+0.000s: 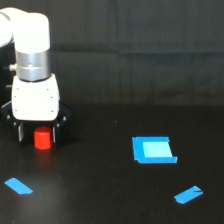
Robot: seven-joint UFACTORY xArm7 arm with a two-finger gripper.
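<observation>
A small red cylinder (42,140) rests on the dark table at the left. Directly over it is my white gripper (39,134), pointing down, with its dark fingers (20,131) low on either side of the cylinder. A gap shows between each finger and the cylinder, so the fingers look open. The cube's top edge is fully in view just below the gripper body.
A blue-taped square (138,149) with a pale centre lies flat on the right half of the table. Blue tape strips (18,186) (188,195) lie near the front left and front right. Between the cylinder and the square, the table is bare.
</observation>
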